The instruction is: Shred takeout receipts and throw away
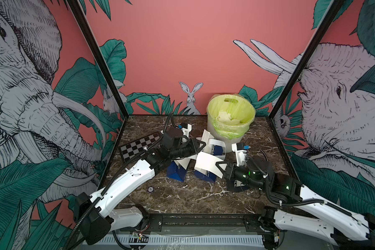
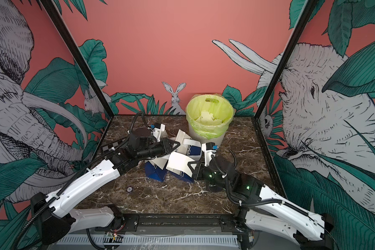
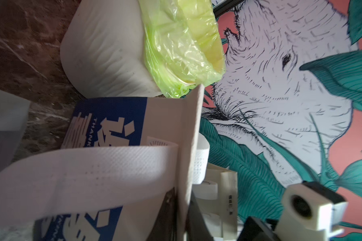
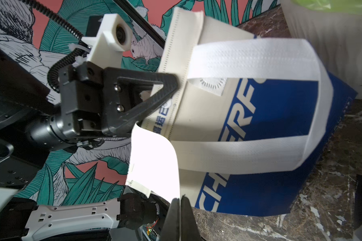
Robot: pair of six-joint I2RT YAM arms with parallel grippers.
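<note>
A blue and cream takeout bag [image 4: 249, 116] with white handles stands tilted in the middle of the table. My left gripper is part open around its upper edge, one finger [image 3: 167, 212] on each side. A white receipt [image 4: 154, 160] curves from beside that edge down to my right gripper, whose tips are shut on its corner. The receipt's attached end is partly behind the left gripper's finger [image 4: 165, 90]. From above, the left gripper [image 1: 204, 145] sits left of the bag and the right gripper [image 1: 219, 165] to its right. Behind is the lined bin [image 1: 231, 110].
Pale paper scraps [image 1: 227, 118] lie in the bin. Another blue bag [image 1: 177, 171] lies below the left arm, and a dark item [image 1: 236, 186] is under the right arm. A checkered board [image 1: 139, 145] rests at left. The front table [image 1: 183, 198] is mostly clear.
</note>
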